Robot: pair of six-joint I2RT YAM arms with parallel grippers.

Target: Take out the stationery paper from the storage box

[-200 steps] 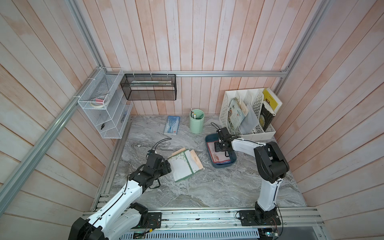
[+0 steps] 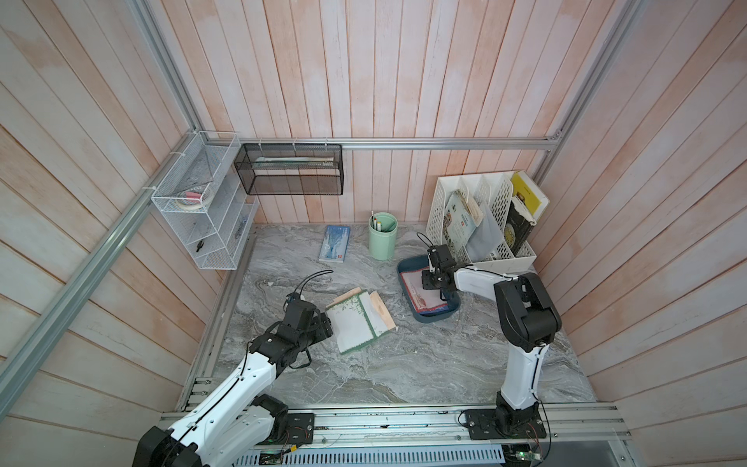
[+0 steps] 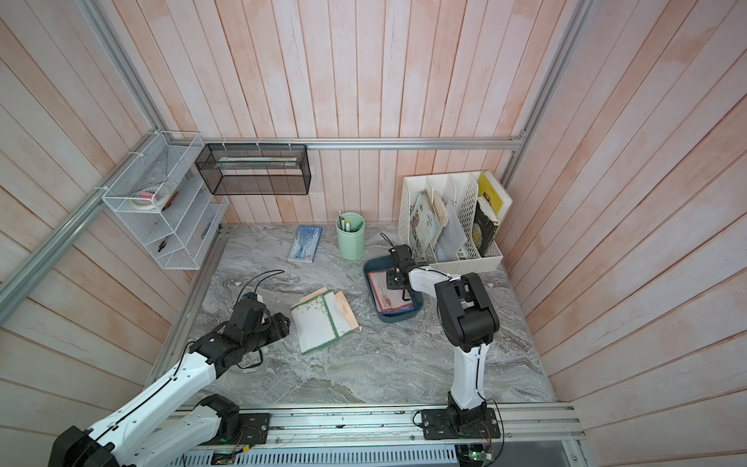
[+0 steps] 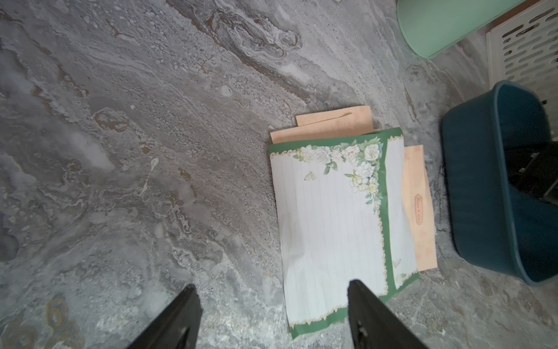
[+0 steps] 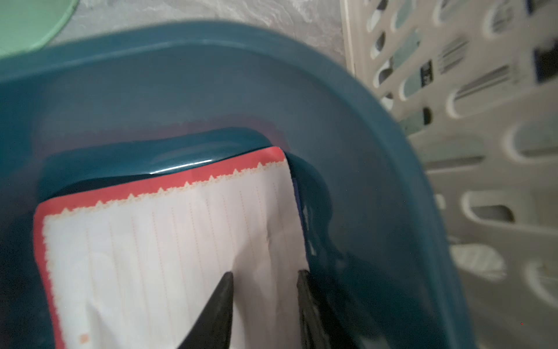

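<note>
The dark blue storage box (image 2: pixel 428 311) holds red-bordered stationery paper (image 5: pixel 168 256). My right gripper is down inside the box at the paper's right part, its fingers part open, one over the white sheet and one at its right edge; whether they touch it I cannot tell. Green floral sheets (image 4: pixel 331 226) over peach ones (image 4: pixel 421 209) lie on the table left of the box. My left gripper stands open near these loose sheets, with nothing between its fingers.
A green pen cup (image 2: pixel 382 245) and a blue packet (image 2: pixel 334 243) stand or lie at the back. A white file organizer (image 2: pixel 490 266) is close behind the box. Wire baskets (image 2: pixel 288 179) hang on the walls. The table's front is clear.
My right gripper has shifted slightly within the box, rightward and a little up in the top view, and the box has moved slightly. My left arm is unchanged.
</note>
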